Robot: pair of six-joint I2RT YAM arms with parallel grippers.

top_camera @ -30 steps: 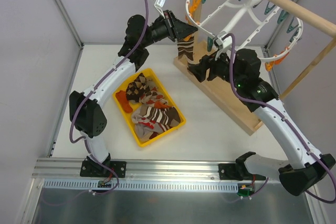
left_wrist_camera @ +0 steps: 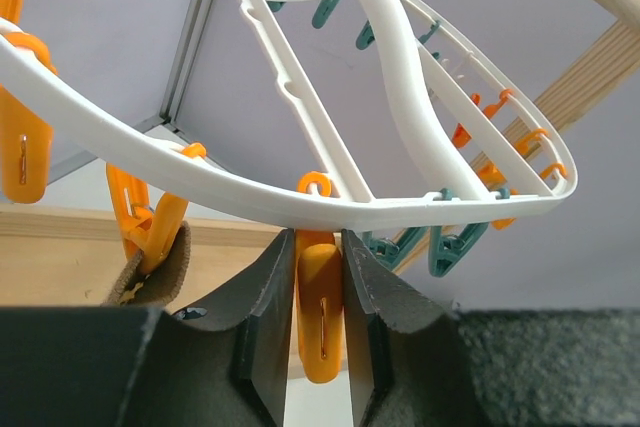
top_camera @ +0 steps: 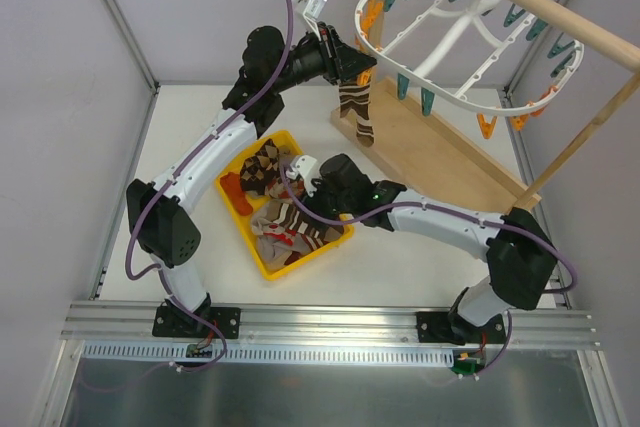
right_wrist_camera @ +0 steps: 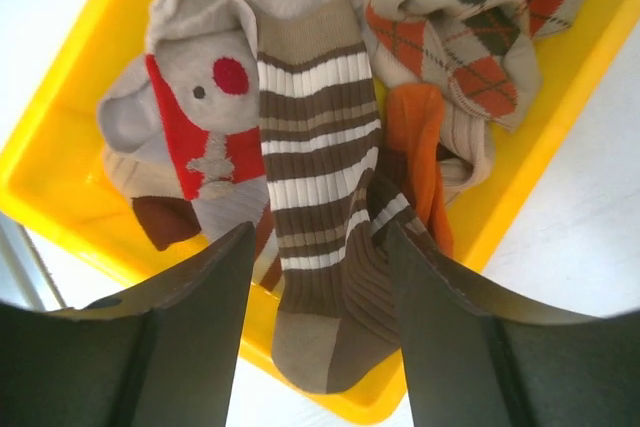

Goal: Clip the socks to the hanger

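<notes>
A brown striped sock [top_camera: 357, 112] hangs below the left rim of the white round hanger [top_camera: 455, 97]. Beside that rim, my left gripper [top_camera: 352, 67] is shut on an orange clip [left_wrist_camera: 320, 317], pinched between its fingers in the left wrist view. Another orange clip [left_wrist_camera: 150, 217] has a brown sock edge [left_wrist_camera: 160, 282] at it. My right gripper is partly open over the yellow bin [right_wrist_camera: 60, 182]. A striped sock [right_wrist_camera: 318, 147] with a grey-brown toe lies in the bin, its toe end between the spread fingers in the right wrist view, not gripped.
More socks fill the bin, among them a grey one with red [right_wrist_camera: 210, 97], an orange one [right_wrist_camera: 422, 147] and an argyle one [right_wrist_camera: 480, 37]. A wooden pole [top_camera: 560, 22] carries the hanger. White table [top_camera: 440, 277] lies bare right of the bin.
My right gripper has swung from beside the hanger leftward and toward the table front, over the bin. The left gripper has barely moved, staying at the hanger's left rim.
</notes>
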